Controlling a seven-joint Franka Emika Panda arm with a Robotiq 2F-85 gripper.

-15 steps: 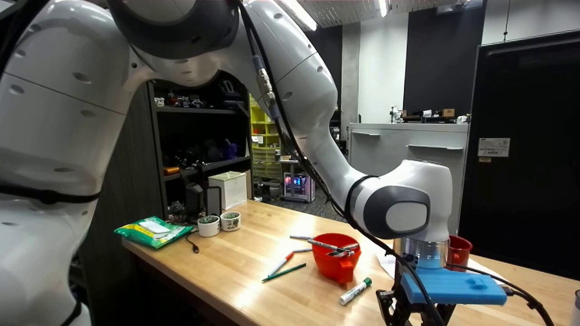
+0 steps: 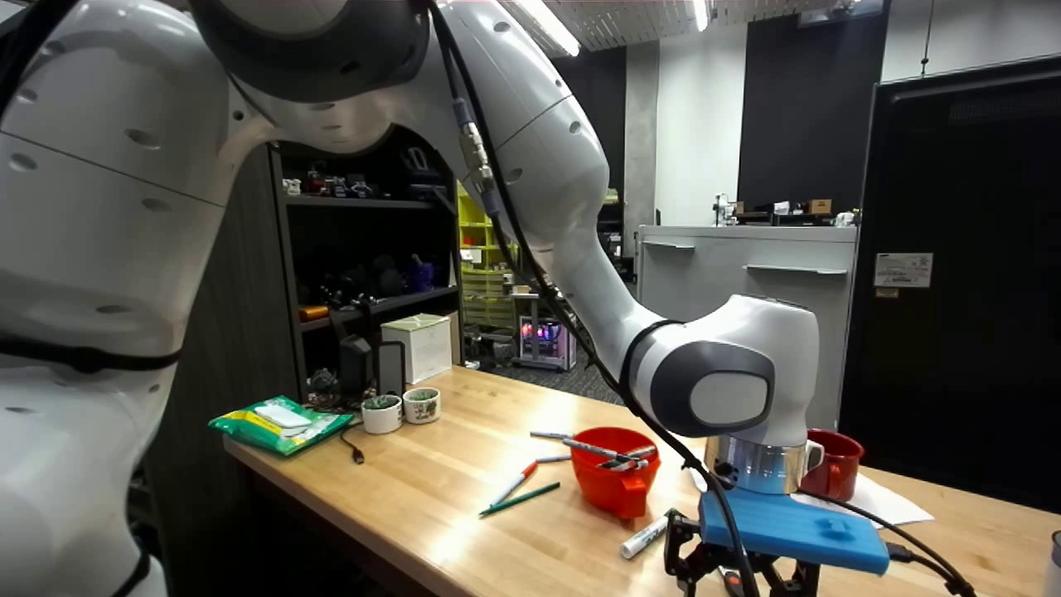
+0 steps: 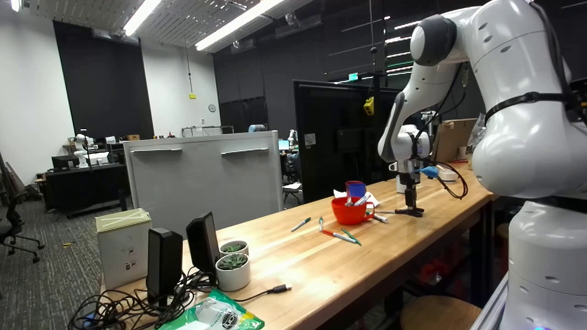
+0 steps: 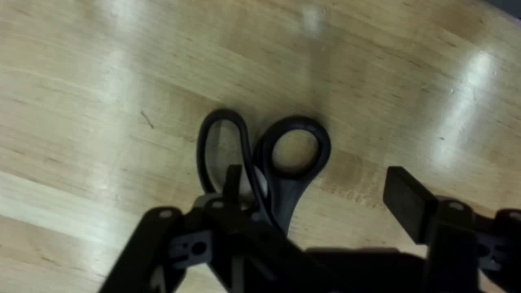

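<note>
Black-handled scissors point(image 4: 288, 193) lie on the wooden table in the wrist view, their two loops uppermost and the lower part hidden behind my gripper. The fingers stand apart. The left fingertip point(image 4: 234, 180) overlaps the left loop; whether it is inside or just above it I cannot tell. The right loop lies in the gap, with bare wood between it and the right finger. Exterior view 2 shows the gripper point(image 3: 411, 211) low at the tabletop, the scissors point(image 3: 387, 211) partly showing beside it.
A red cup point(image 2: 608, 487) holding several markers stands nearby, with a white marker point(image 2: 646, 537) and other pens around it. A darker red mug point(image 2: 841, 466) is behind the wrist. Two potted plants and a green bag point(image 2: 281, 424) occupy the far left.
The arm's wrist and gripper have shifted slightly left in exterior view 1, now covering part of the white marker's green cap. The cup and pens have stayed put.
</note>
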